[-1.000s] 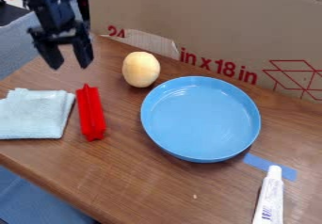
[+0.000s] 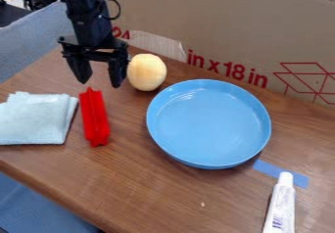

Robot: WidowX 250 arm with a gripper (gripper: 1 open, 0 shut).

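Note:
My gripper (image 2: 100, 73) stands open above the table at the upper left, its fingers just left of a pale yellow round object (image 2: 147, 73) and behind a long red object (image 2: 94, 116). Nothing shows between the fingers. A folded light-blue cloth (image 2: 33, 120) lies left of the red object. A blue plate (image 2: 209, 123) sits at the middle right.
A white tube (image 2: 280, 206) lies at the front right beside blue tape (image 2: 297, 179). A cardboard box (image 2: 236, 36) lines the back of the wooden table (image 2: 157, 198). The front middle is clear.
The gripper has moved right, closer to the yellow object. The objects on the table have not visibly moved.

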